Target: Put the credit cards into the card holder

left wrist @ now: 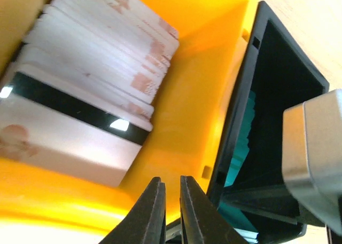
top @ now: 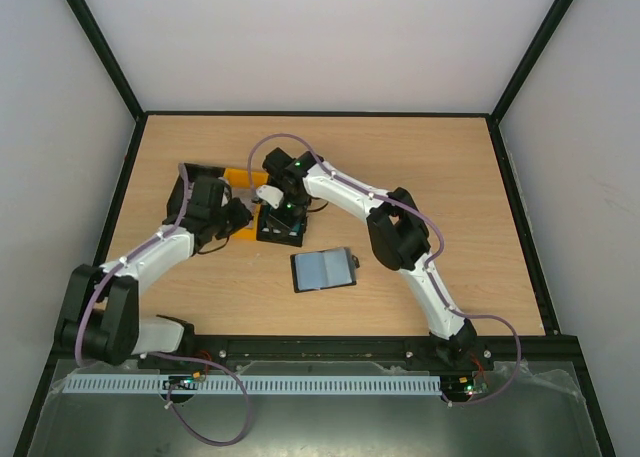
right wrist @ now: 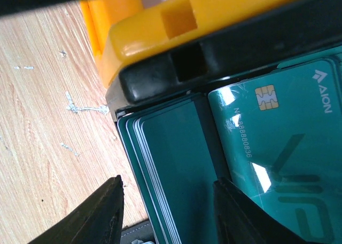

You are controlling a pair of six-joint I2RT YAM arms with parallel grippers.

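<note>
The card holder (top: 325,270) lies opened flat on the table, showing pale blue-grey sleeves inside a black cover. In the right wrist view, teal cards (right wrist: 179,142) fill one section of the black bin, with another teal card (right wrist: 278,142) beside them. Over that bin my right gripper is open, its fingers apart with teal cards seen between them. White-grey cards (left wrist: 101,52) rest in the yellow bin. My left gripper hangs over that bin's edge, its fingertips close together; no card shows between them.
A yellow bin (left wrist: 214,94) and a black bin (left wrist: 267,36) stand side by side at the left, with another dark bin (top: 178,192) farther left. Both arms crowd this area. Table room is free to the right (top: 470,227).
</note>
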